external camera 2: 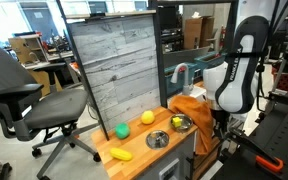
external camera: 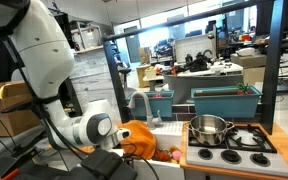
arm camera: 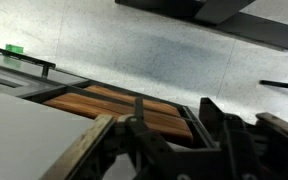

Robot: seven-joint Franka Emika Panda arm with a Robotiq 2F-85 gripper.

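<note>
In exterior view 1, my gripper (external camera: 130, 148) is low at the counter's near side, in front of an orange cloth (external camera: 136, 136). Two dark fingertips (arm camera: 138, 108) stand apart in the wrist view, with pale floor and part of a wooden surface showing beyond them and nothing seen between. The orange cloth (external camera 2: 192, 110) lies bunched at the counter edge in exterior view 2, partly hanging down behind my arm. The cloth does not appear in the wrist view.
A steel pot (external camera: 210, 128) stands on the stove (external camera: 232, 152) at the right. Behind it are a blue-green bin (external camera: 224, 104) and a faucet (external camera: 142, 100). A yellow banana (external camera 2: 121, 154), a green ball (external camera 2: 122, 131) and metal bowls (external camera 2: 157, 140) sit on the wooden counter (external camera 2: 144, 170).
</note>
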